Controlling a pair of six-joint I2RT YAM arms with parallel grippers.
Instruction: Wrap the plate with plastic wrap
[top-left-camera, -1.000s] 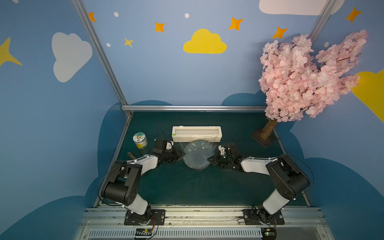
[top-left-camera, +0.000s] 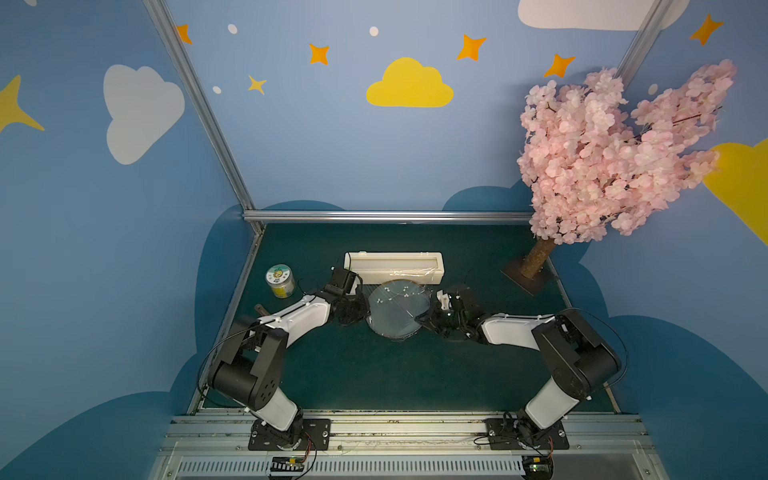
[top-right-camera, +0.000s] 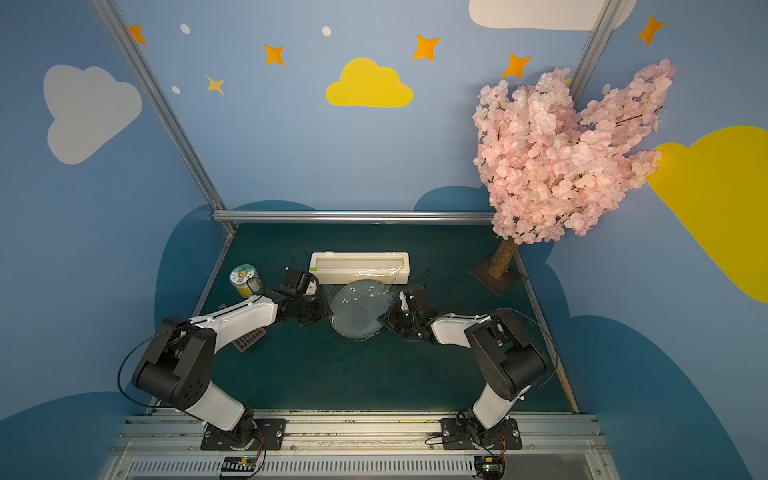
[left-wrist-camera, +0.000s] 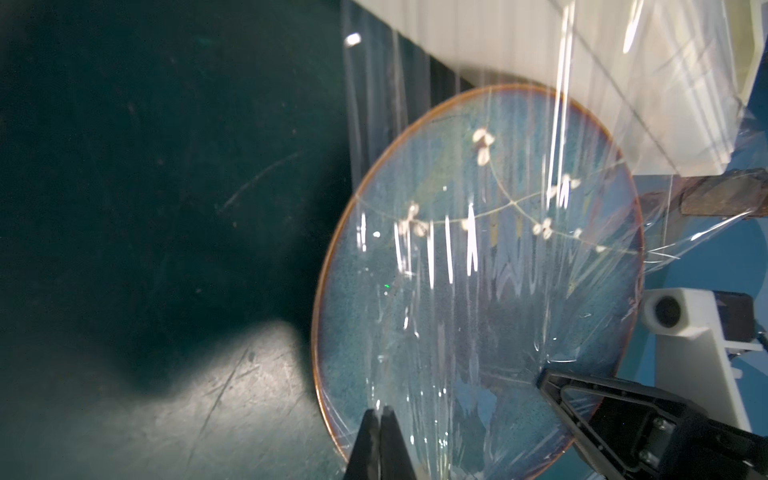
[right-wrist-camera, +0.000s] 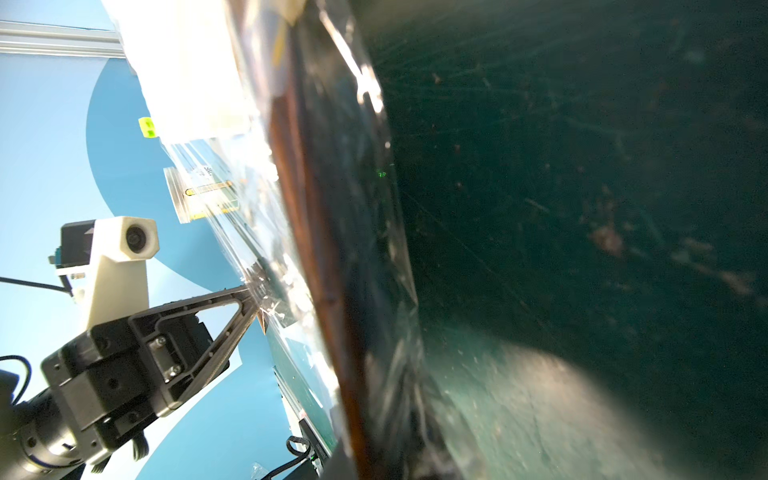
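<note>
The round blue-grey plate (top-left-camera: 396, 312) lies mid-table, brown-rimmed, with white blossoms painted on it. Clear plastic wrap (left-wrist-camera: 448, 264) covers its face in streaky folds and runs back to the white dispenser box (top-left-camera: 352, 277) behind. At the plate's left edge, my left gripper is shut, its tips together at the rim; no thing shows between them. On the opposite side, my right gripper (top-left-camera: 420, 318) has a finger (left-wrist-camera: 560, 384) over the plate, clamped on the rim and film. The right wrist view shows that rim edge-on; its own fingertips are mostly hidden.
A round tin (top-left-camera: 280, 281) stands left of the dispenser. Under the left forearm lies a dark brown slotted piece (top-right-camera: 250, 339). The blossom tree's base (top-left-camera: 528, 276) is at the back right. In front of the plate the green table (top-left-camera: 408, 376) is clear.
My left wrist has swung right and slightly back, with its fingertips staying by the plate's left edge. The right arm and the plate look unmoved.
</note>
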